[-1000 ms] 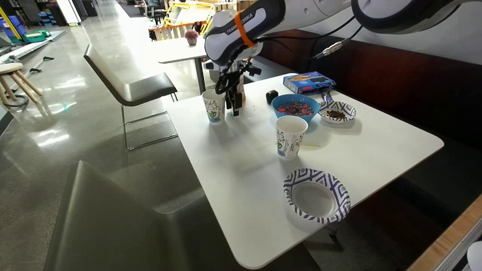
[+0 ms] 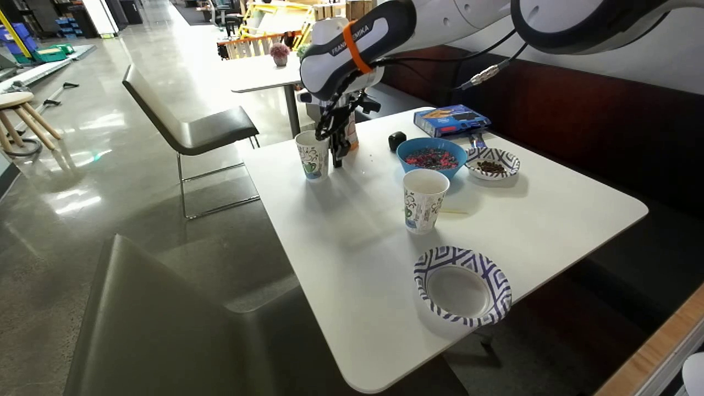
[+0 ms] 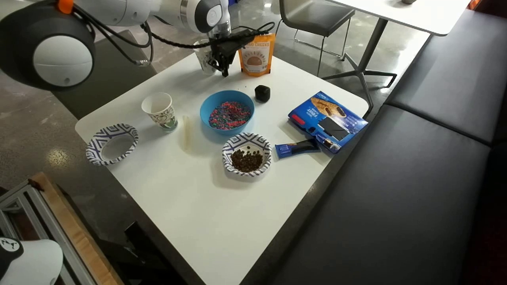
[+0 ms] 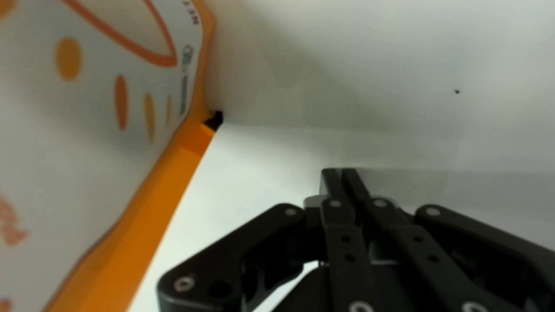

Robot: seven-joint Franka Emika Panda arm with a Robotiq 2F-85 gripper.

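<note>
My gripper points down close to the tabletop at the table's far end, shut, with nothing showing between its fingers. In exterior view 1 the gripper stands just right of a patterned paper cup, with only a small gap visible there. An orange and white pouch stands upright beside it; in the wrist view this pouch fills the left side, apart from the fingers. Part of the cup is hidden behind the gripper in exterior view 2.
A blue bowl of colourful bits, a black lump, a patterned bowl with brown pieces, a blue box and a wrapped bar occupy the right side. Nearer stand another cup and an empty patterned bowl.
The gripper has shifted slightly left toward the far cup, and its fingers look closer together than before. The objects on the table stand where they were.
</note>
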